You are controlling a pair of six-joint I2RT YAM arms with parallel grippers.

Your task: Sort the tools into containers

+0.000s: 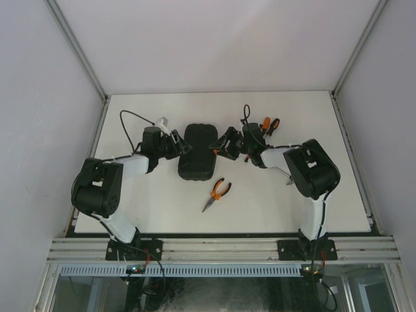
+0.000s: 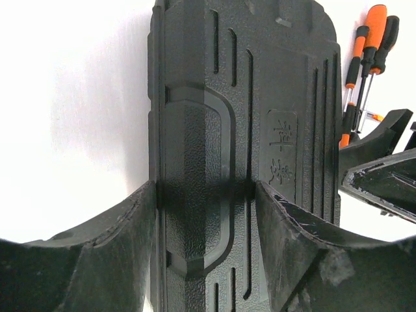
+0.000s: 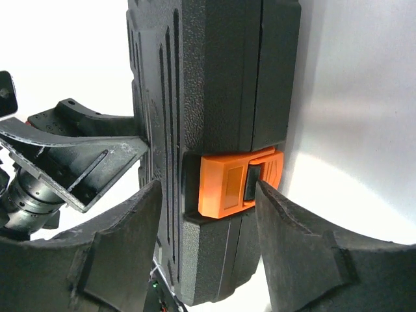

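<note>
A black plastic case [image 1: 197,162] lies mid-table, closed, with an orange latch [image 3: 224,185] on its right side. My left gripper is at the case's left end, fingers apart over its ribbed surface; whether it grips is unclear. My right gripper faces the latch, fingers apart around it. Orange-and-black pliers [image 1: 217,195] lie in front of the case. Screwdrivers [image 2: 372,32] lie behind the right arm at the back right.
A metal tool [image 1: 287,179] lies partly hidden under the right arm. The table's back strip and front left area are otherwise clear. Both arms stand close on either side of the case.
</note>
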